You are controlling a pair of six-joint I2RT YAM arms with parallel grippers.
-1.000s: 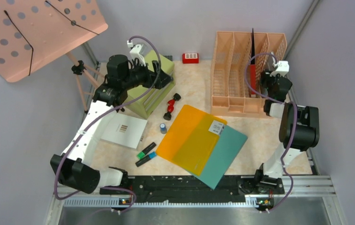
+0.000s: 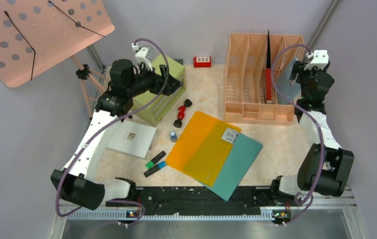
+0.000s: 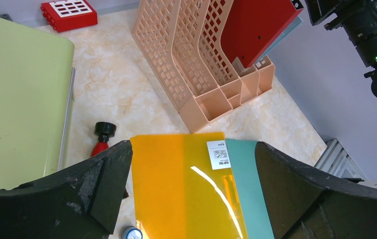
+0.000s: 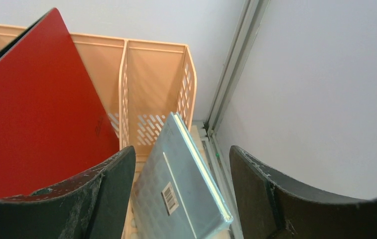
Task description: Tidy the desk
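Observation:
My right gripper stands open at the right end of the peach file organizer, over a grey-blue book leaning in its right compartment. Left of that book stands a red-and-black binder. My left gripper hangs open beside the green box. On the desk lie a yellow folder over a teal one, a white flat item, two red-and-black objects, a small blue-capped item and two markers.
A red block sits by the back wall. A peach perforated board on a stand is at upper left. The desk is bare right of the folders. Walls border the back and right.
My right gripper has moved up and to the right from deeper in the organizer, uncovering more of the grey-blue book. The left arm has hardly moved.

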